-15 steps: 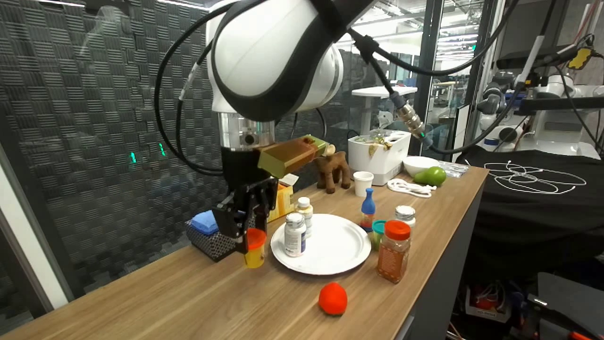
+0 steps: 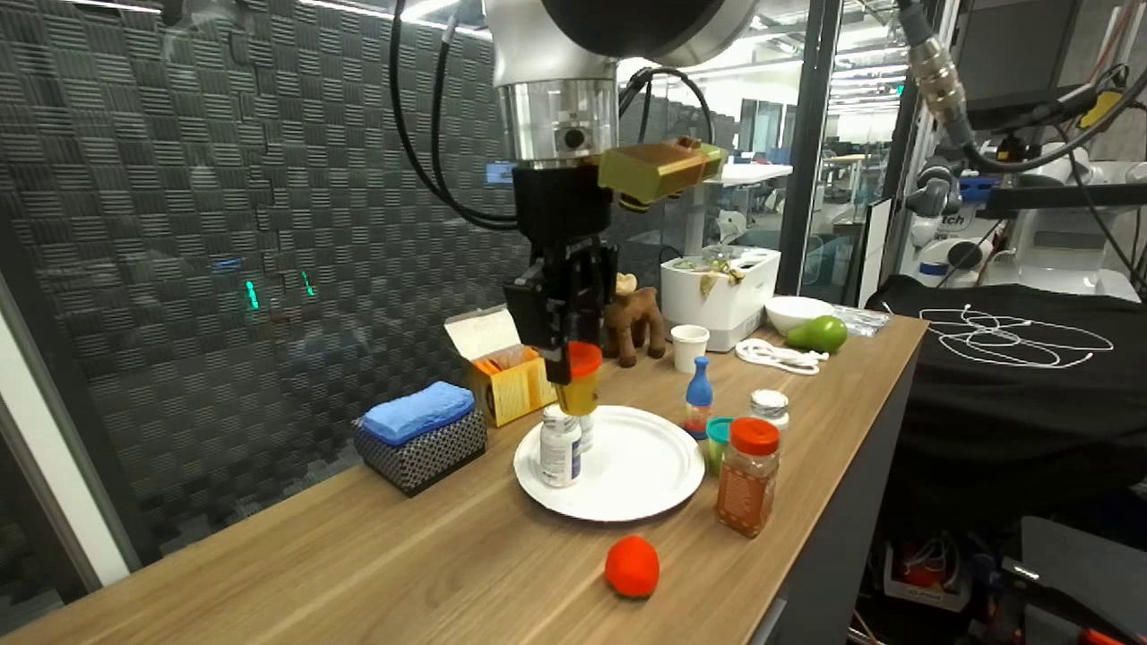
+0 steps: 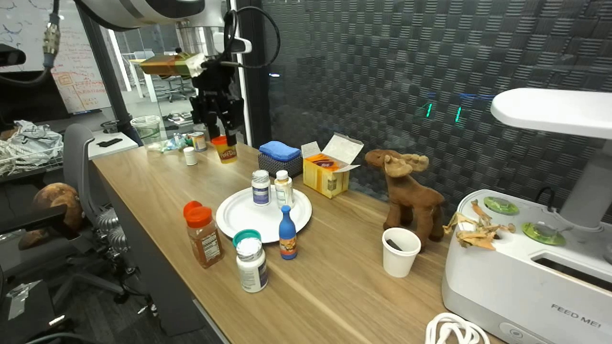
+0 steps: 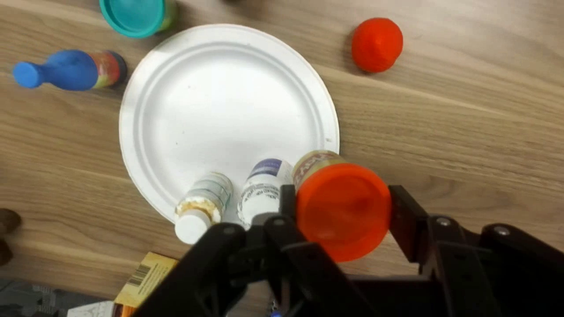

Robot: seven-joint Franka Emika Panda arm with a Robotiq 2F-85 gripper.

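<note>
My gripper is shut on a yellow Play-Doh tub with an orange lid (image 4: 346, 211), its fingers on either side of the lid. In exterior view 2 the tub (image 3: 225, 152) hangs upright, clear of the table. Exterior view 1 has my gripper (image 2: 575, 365) high over the back part of the white plate (image 2: 634, 473), and the tub (image 2: 581, 389) partly covers the bottles behind it. Two white bottles stand on the plate: one with a purple label (image 3: 261, 188) and one with a stained neck (image 3: 284, 189).
Round the plate stand a blue bottle (image 3: 287, 234), a teal-lidded tub (image 4: 135, 16), a red-capped spice jar (image 2: 748, 478) and a white pill bottle (image 3: 251, 266). A red ball-like object (image 2: 632, 566) lies in front. The yellow box (image 3: 327, 174) and the blue cloth (image 3: 279, 151) line the wall side.
Holding the tub, my gripper has risen and moved right in exterior view 1, from beside the plate's left edge to above its back part. The objects on the table look unmoved.
</note>
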